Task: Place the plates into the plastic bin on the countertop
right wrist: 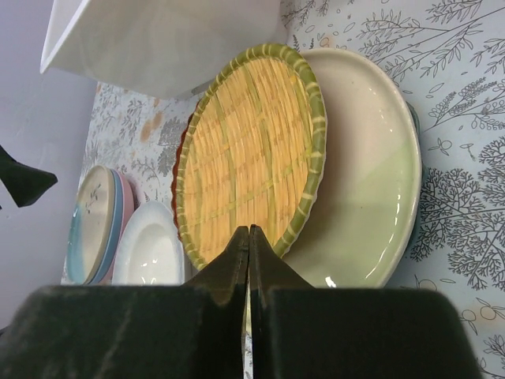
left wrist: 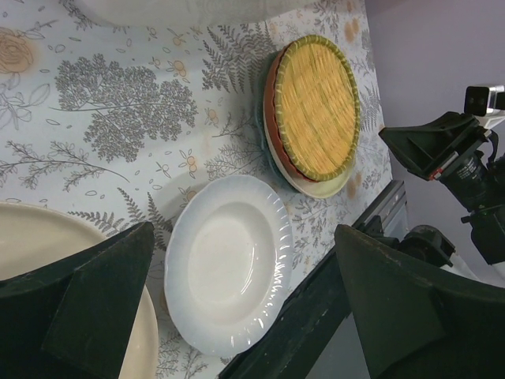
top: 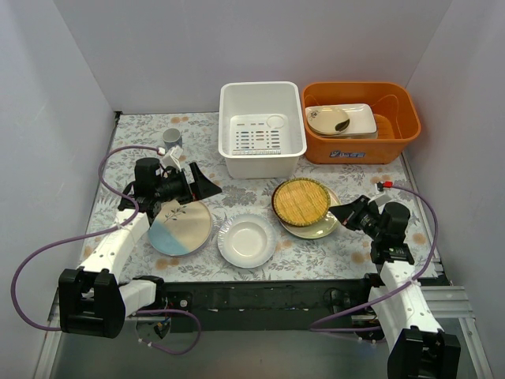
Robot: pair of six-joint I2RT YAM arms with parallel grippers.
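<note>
A round woven tray lies on a stack of plates, shifted to the left so that the pale green plate shows on the right. Beside its near right rim my right gripper is shut, with nothing between its fingers; the tray is outside them. A white plate lies in the middle of the counter. The blue-and-cream plate tops a stack at the left, partly beneath my left gripper, which stands open and empty. The white plastic bin at the back is empty.
An orange bin holding a white tray and a small plate stands at the back right. A grey mug sits at the back left. Walls close in the sides and back; a white plate and the woven tray lie on the patterned counter before the white bin.
</note>
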